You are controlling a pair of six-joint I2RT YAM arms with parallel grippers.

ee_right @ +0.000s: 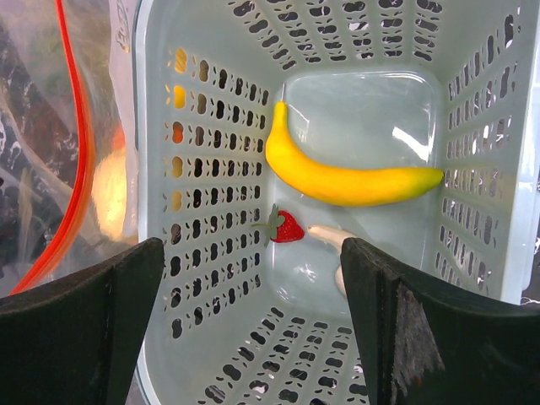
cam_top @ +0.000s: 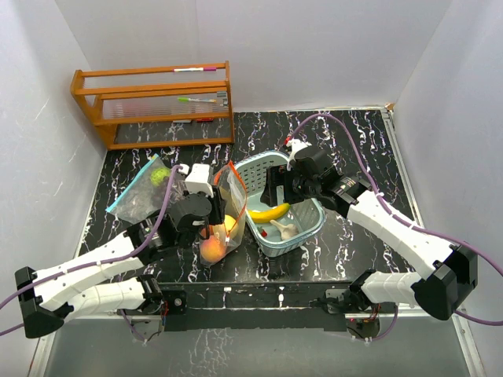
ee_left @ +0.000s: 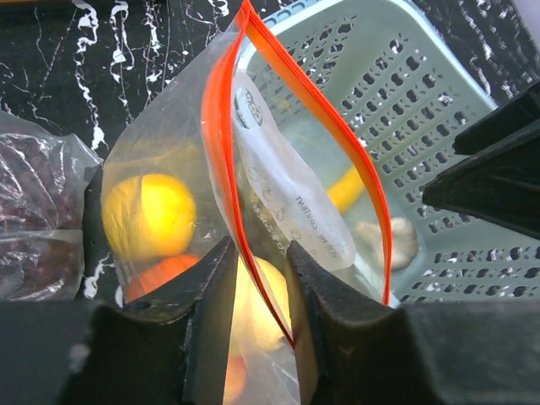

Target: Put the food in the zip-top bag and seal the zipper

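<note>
A clear zip bag with an orange zipper edge stands with its mouth spread wide, holding yellow and orange round fruits. My left gripper is part open at the near side of the mouth; the orange edge runs through the gap between its fingers. Beside the bag, the light green basket contains a yellow banana, a strawberry and a pale bulb-like piece, partly hidden behind a finger in the right wrist view. Over the basket my right gripper hangs open, nothing between its fingers.
Left of the open bag lies another clear bag with a blue zipper and a green item in it. A wooden rack stands at the back left. Dark marbled table is bare right of the basket.
</note>
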